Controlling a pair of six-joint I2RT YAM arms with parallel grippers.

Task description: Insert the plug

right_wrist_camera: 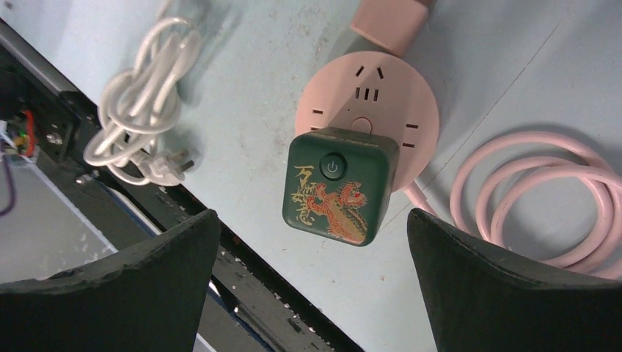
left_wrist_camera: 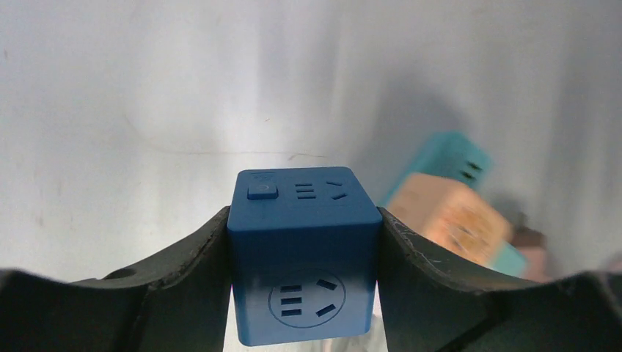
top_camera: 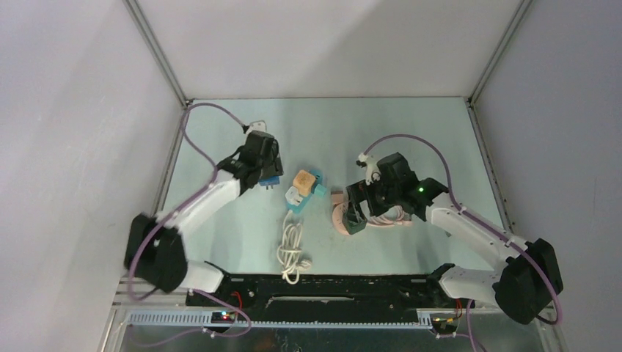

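Observation:
My left gripper is shut on a blue cube socket plug (left_wrist_camera: 301,209), which fills the space between its fingers; in the top view it hangs left of the teal power strip (top_camera: 317,178). An orange cube (top_camera: 304,182) and a white plug (top_camera: 293,196) sit on that strip. My right gripper stands open above a green cube with a dragon picture (right_wrist_camera: 334,191), which overlaps a round pink socket board (right_wrist_camera: 370,84). Whether the green cube is plugged in is hidden.
A coiled white cable (top_camera: 290,253) lies at front centre, a coiled pink cable (right_wrist_camera: 543,176) right of the pink board. A pink block (right_wrist_camera: 385,22) adjoins that board. The back of the table is clear.

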